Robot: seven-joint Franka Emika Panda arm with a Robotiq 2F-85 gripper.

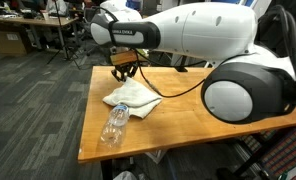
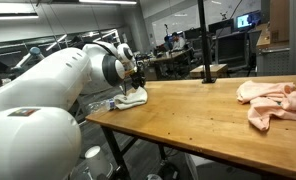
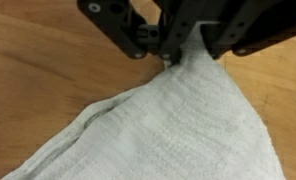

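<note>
A white cloth (image 1: 136, 97) lies partly on the wooden table (image 1: 183, 118), with one end drawn up into a peak. At that peak, my gripper (image 1: 125, 73) is shut on a gathered fold of it. The wrist view shows the cloth (image 3: 188, 130) narrowing upward into the dark fingers of the gripper, the rest spreading over the wood. From the other side, the same cloth (image 2: 133, 98) hangs below the gripper (image 2: 135, 76) near the table's far left edge. The fingertips themselves are mostly hidden by the fabric and the dark fingers.
A clear plastic bottle (image 1: 116, 124) is at the table's left edge, close to the cloth. A pink cloth (image 2: 270, 103) lies at the opposite end of the table. Bare wood (image 2: 193, 108) stretches between the two cloths. My arm crosses above the table.
</note>
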